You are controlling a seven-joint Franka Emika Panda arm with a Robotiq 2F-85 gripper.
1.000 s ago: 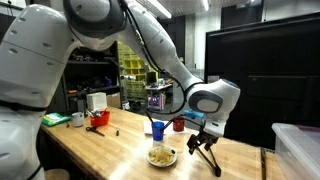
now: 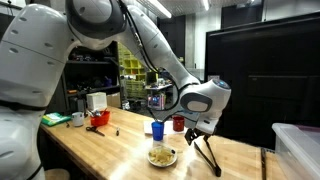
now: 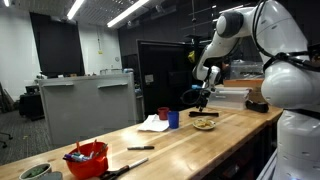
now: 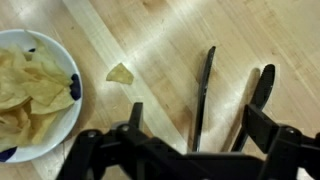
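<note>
My gripper is open, its two black fingers wide apart with nothing held between them. Below it on the wooden table lie black tongs (image 4: 204, 95), their two long arms spread in a V; the lower end is hidden by the gripper. In exterior view 1 the tongs (image 2: 207, 158) lie just under and to the right of the gripper (image 2: 197, 136). A white bowl of yellow chips (image 4: 30, 90) stands to the left in the wrist view, and one loose chip (image 4: 120, 74) rests on the table between bowl and tongs.
Behind the bowl are a blue cup (image 2: 158, 130) and a red mug (image 2: 178, 124). A red basket (image 3: 87, 160) with items sits at the table's other end, near a dark-handled tool (image 3: 133, 167). A translucent bin (image 2: 298, 145) stands at the right. Mid-table is mostly bare.
The arm's wrist has shifted and tilted slightly above the tongs. The gripper stays empty, and the tongs and bowl have not visibly moved.
</note>
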